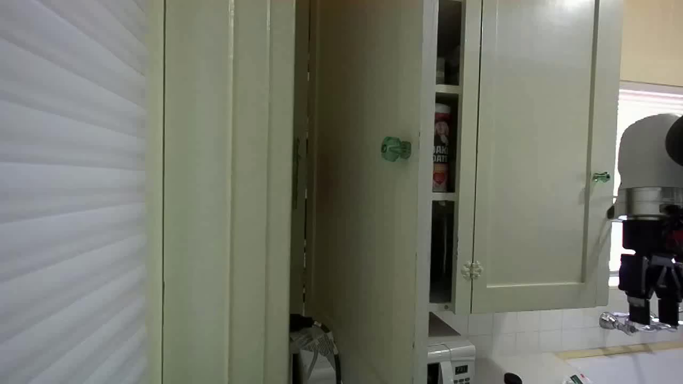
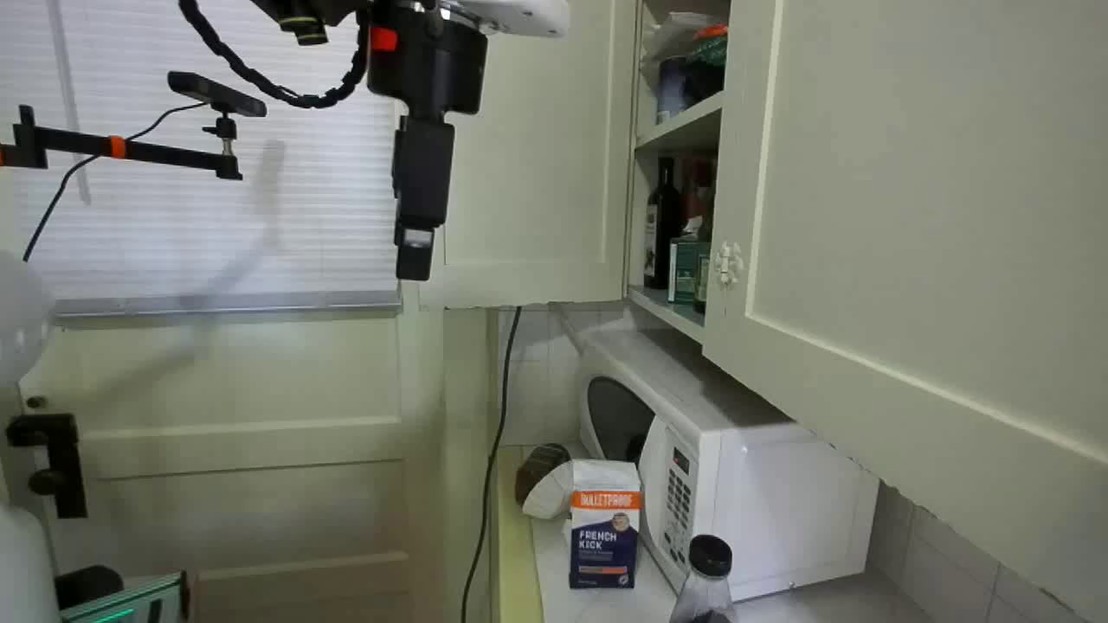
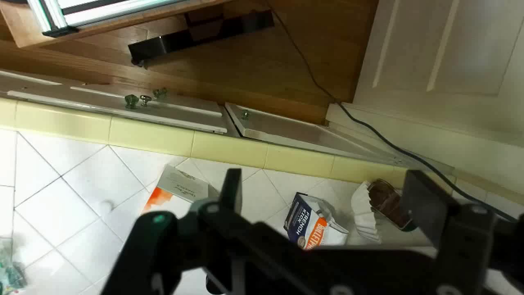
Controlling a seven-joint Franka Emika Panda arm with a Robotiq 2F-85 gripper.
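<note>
My gripper stands open, its two fingers wide apart with only air between them in the wrist view. Well below that gap, a dark blue and orange coffee bag (image 3: 314,223) is on the counter. In exterior view 2 the gripper (image 2: 415,254) points down, in front of the cabinets and higher than the microwave (image 2: 686,446). At the right of exterior view 1 the gripper (image 1: 653,310) hangs beside a closed cabinet door (image 1: 538,147). Another cabinet door (image 1: 365,224) with a green knob (image 1: 395,148) is swung open.
Shelves behind the open door hold a canister (image 1: 442,147) and a dark bottle (image 2: 661,228). A bottle with a black cap (image 2: 711,555) is on the counter near the microwave. Also there is an orange-and-white box (image 3: 177,191). A black cable (image 3: 353,118) runs past the counter edge.
</note>
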